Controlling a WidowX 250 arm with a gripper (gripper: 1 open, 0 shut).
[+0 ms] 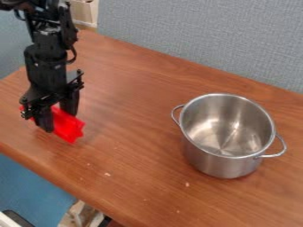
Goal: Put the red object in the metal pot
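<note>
The red object (pixel 67 127) is at the left side of the wooden table, low by the tabletop. My black gripper (pixel 53 117) points down over it, its fingers reaching around it and hiding part of its left side. Whether the fingers press on the object or only stand around it cannot be made out. To the right stands the metal pot (pixel 222 165), upright and uncovered, with a handle on each side and nothing visible inside.
Between the red object and the pot the wooden table (pixel 136 115) is clear. A grey partition (pixel 213 40) rises behind the table. The table's front edge runs close below the gripper.
</note>
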